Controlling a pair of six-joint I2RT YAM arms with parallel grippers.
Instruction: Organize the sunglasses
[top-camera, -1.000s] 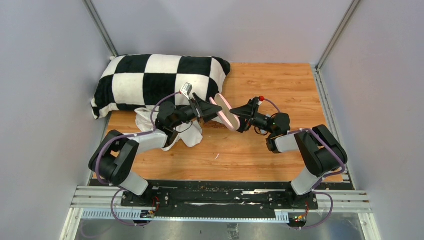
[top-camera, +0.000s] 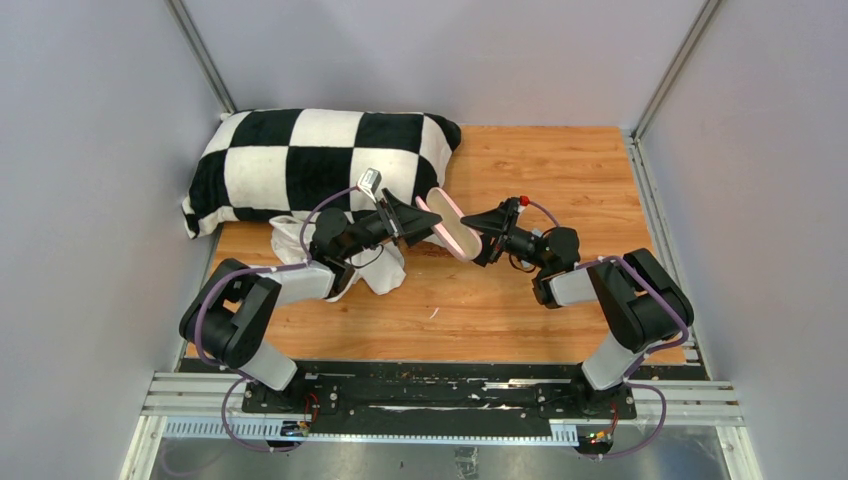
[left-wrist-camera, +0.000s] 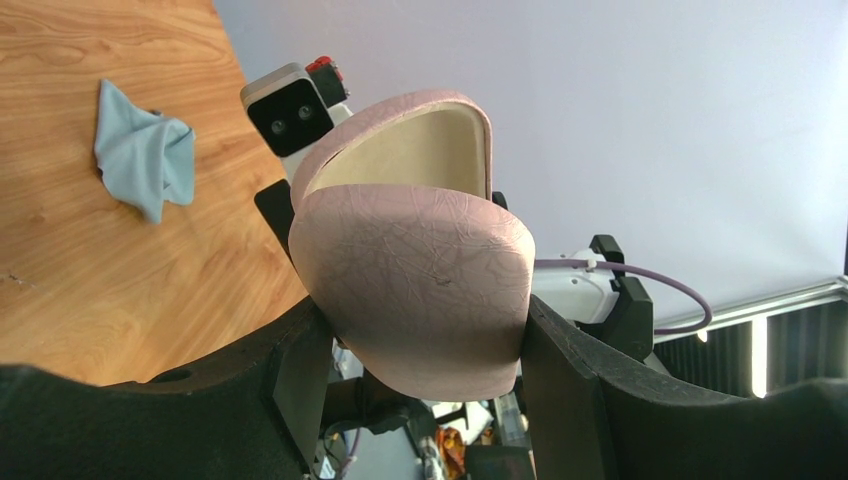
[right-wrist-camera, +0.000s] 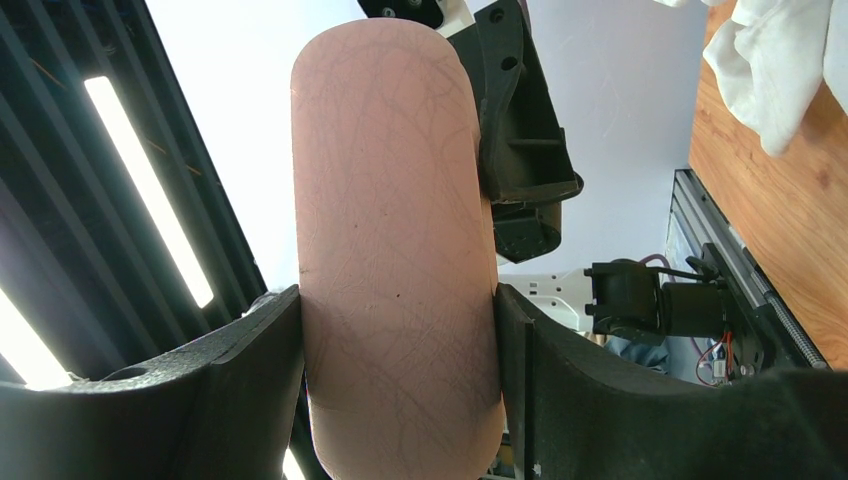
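Observation:
A pink sunglasses case (top-camera: 453, 223) is held up between my two arms, its halves parted so the cream lining shows from above. My left gripper is shut on one half, a rounded pink shell (left-wrist-camera: 415, 270) with creased skin. The other half has my right gripper shut on it, the pink shell (right-wrist-camera: 385, 190) filling the space between the fingers. In the left wrist view the opening between the halves faces up and part of the pale interior (left-wrist-camera: 420, 155) shows. No sunglasses are visible in any view.
A checkered pillow (top-camera: 320, 160) lies at the back left, with white cloth (top-camera: 380, 272) in front of it. In the left wrist view a light blue cloth (left-wrist-camera: 147, 155) rests on the table. The table's front and right are mostly clear.
Almost nothing differs. My left gripper and its half of the case have shifted very slightly; the right arm looks still.

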